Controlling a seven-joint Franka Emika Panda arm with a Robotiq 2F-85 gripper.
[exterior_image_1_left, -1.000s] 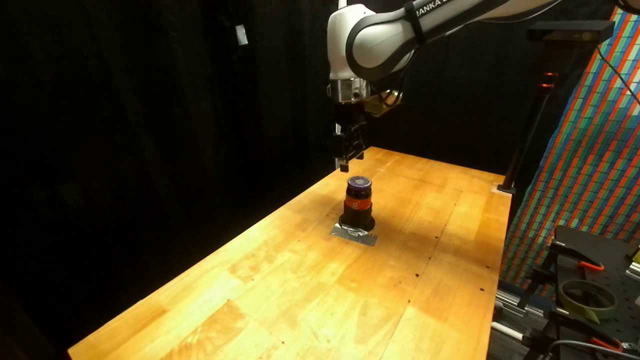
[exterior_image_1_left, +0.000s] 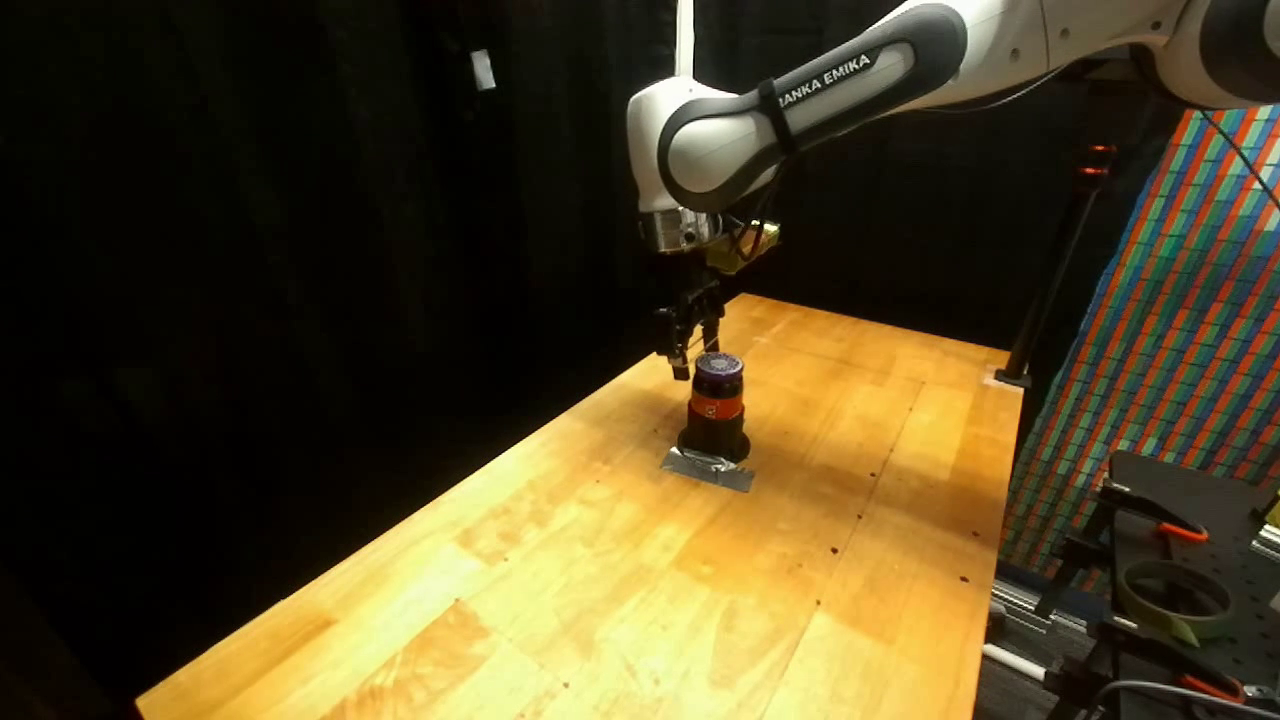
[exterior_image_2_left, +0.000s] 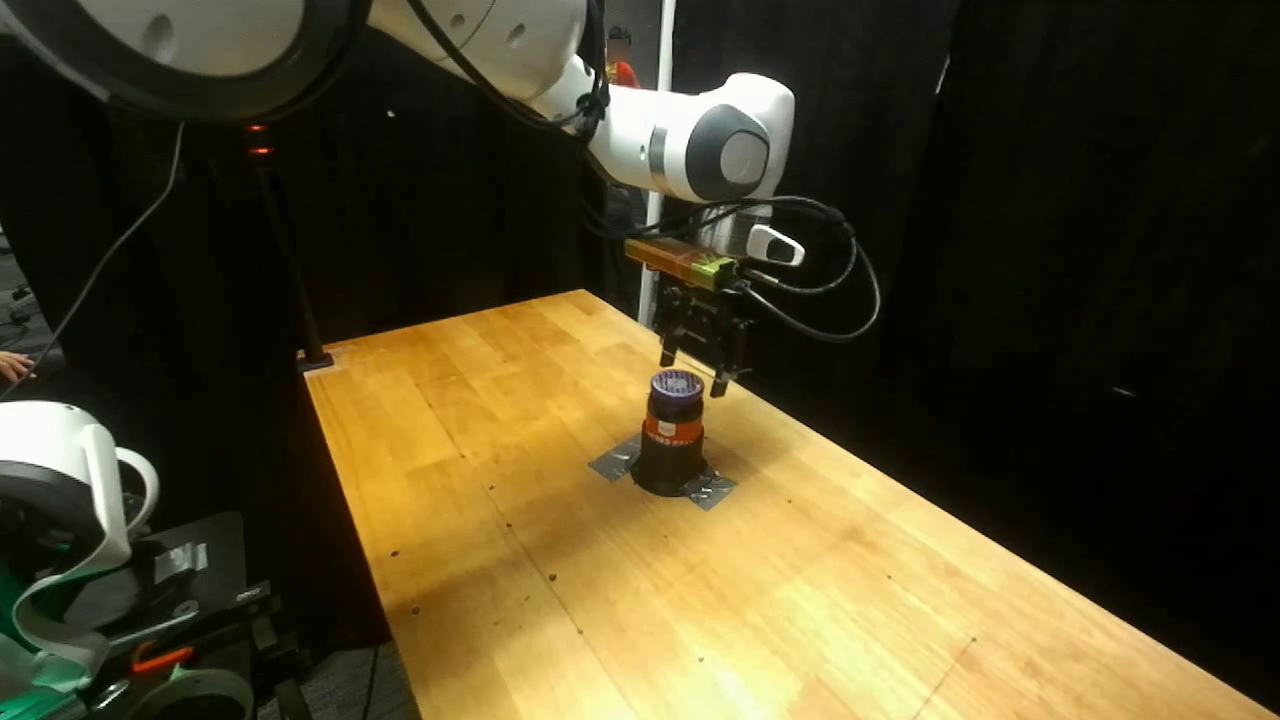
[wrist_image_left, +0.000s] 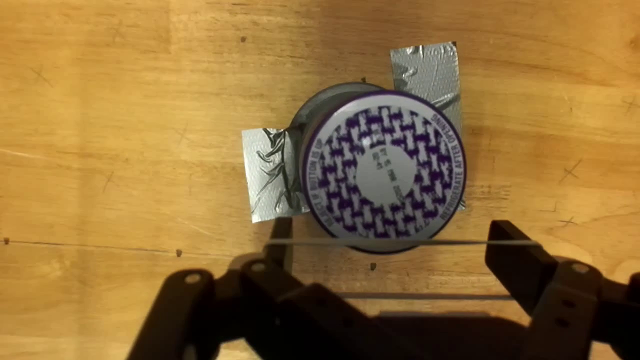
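A dark jar (exterior_image_1_left: 717, 406) with an orange label and a purple-and-white patterned lid (wrist_image_left: 384, 171) stands upright in a black round holder (exterior_image_2_left: 667, 468). Strips of silver tape (wrist_image_left: 271, 174) fix that holder to the wooden table. My gripper (exterior_image_1_left: 698, 360) points down, open, with its fingertips close to lid height and off to one side of the jar. From overhead in the wrist view, the gripper has its fingers spread wider than the lid, whose near edge reaches the line between them. Nothing is held.
Bare wooden table (exterior_image_1_left: 576, 576) surrounds the holder on all sides. A black post (exterior_image_1_left: 1056, 276) rises at the table's far corner. Off the table's side, a black cart (exterior_image_1_left: 1188, 528) carries clamps and a roll of tape (exterior_image_1_left: 1173, 596).
The arm has come down and a little to the left in exterior view 1, bringing the fingers from above the jar to about its lid. Jar and holder have stayed put.
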